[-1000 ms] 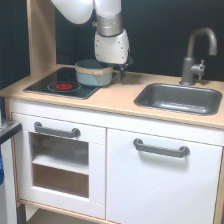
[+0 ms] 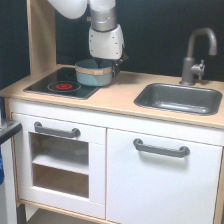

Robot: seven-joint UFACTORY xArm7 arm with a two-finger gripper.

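Note:
A blue-grey pot (image 2: 95, 77) with a tan rim stands at the right side of the black cooktop (image 2: 55, 86). The white arm reaches down from the top, just behind and to the right of the pot. Its dark gripper (image 2: 117, 64) is low beside the pot's right rim, partly hidden by the pot. Too little of the fingers shows to tell how the fingers stand, or whether they touch the pot.
A grey sink (image 2: 178, 98) with a tall faucet (image 2: 195, 55) fills the right of the wooden counter (image 2: 125, 95). Bare counter lies between cooktop and sink. Below are a shelved white oven (image 2: 60, 130) and a white cabinet door (image 2: 160, 178), both with dark handles.
The arm has shifted a little left and slightly up. The pot has stayed in nearly the same spot.

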